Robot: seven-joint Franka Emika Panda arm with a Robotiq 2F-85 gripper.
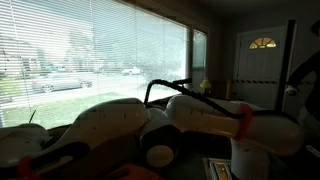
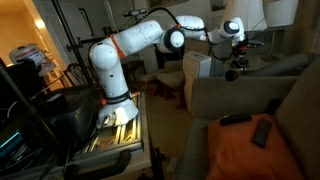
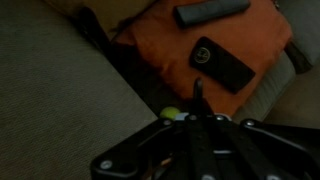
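My gripper reaches in from the bottom edge of the wrist view, dark against the couch. Its fingers look shut on a dark object [image 3: 197, 94], a narrow shape standing up between the fingers; the gloom hides what it is. In exterior view 2, the gripper [image 2: 238, 66] hangs above the couch back, with a small dark shape below it. An orange cushion [image 2: 240, 155] lies on the seat, bearing a black remote-like object [image 3: 222, 64] and a longer dark bar [image 3: 211, 11]. A yellow-green thing [image 3: 170, 112] shows just beside the fingers, partly hidden.
The grey couch [image 2: 280, 90] fills the right of exterior view 2, its seat [image 3: 60, 110] bare beside the cushion. A lamp [image 2: 281, 13] stands behind it. Windows with blinds [image 1: 90, 60] line one wall; a door [image 1: 262, 70] is at the back.
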